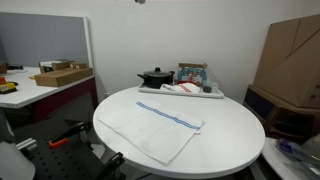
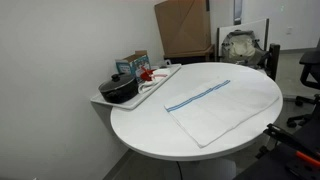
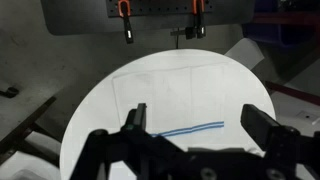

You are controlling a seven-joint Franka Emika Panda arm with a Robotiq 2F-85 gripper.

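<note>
A white towel with a blue stripe lies spread flat on the round white table. The same towel shows in exterior view 2, its stripe toward the tray side. In the wrist view my gripper hangs over the table, its fingers wide apart and nothing between them. The towel is below, apart from the fingers, and the gripper body covers part of it. Neither exterior view shows the gripper clearly.
At the table's edge a white tray holds a black lidded pot, a red and white cloth and a colourful box. The tabletop around the towel is bare. A cardboard box sits on a side table at left.
</note>
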